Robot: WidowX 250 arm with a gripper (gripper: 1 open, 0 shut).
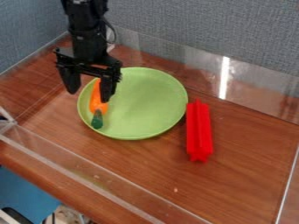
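My black gripper (89, 84) hangs over the left part of a green plate (145, 103), open, its two fingers on either side of an orange carrot (98, 103) with a dark green top. The carrot lies on the plate's left side, its upper end partly hidden by the near finger. Whether the fingers touch it cannot be told.
A long red block (198, 131) lies on the wooden table (152, 179) right of the plate. Clear low walls edge the table, with a grey textured wall behind. The front and right of the table are mostly clear.
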